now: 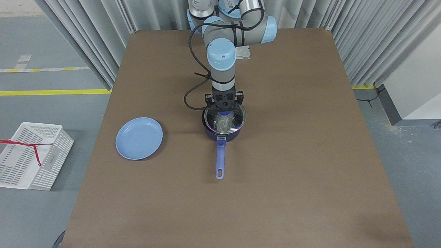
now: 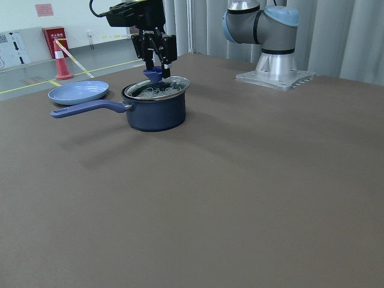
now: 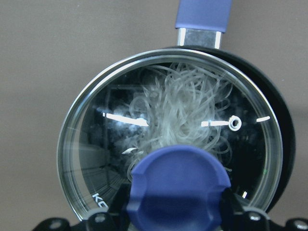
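Note:
The blue saucepan (image 2: 155, 115) stands on the table, its handle (image 1: 220, 159) toward the front camera. Its glass lid (image 3: 110, 130) has a blue knob (image 3: 178, 187) and shows pale stringy contents through it. My gripper (image 2: 154, 63) is shut on the knob. In the wrist view the lid sits off-centre on the pan, leaving part of the dark rim uncovered. A blue plate (image 1: 139, 138) lies beside the pan, to its left in the front view.
The brown table (image 1: 289, 173) is otherwise clear. The robot base (image 2: 273, 77) stands at the back. A white basket (image 1: 49, 165) is on the floor, left of the table.

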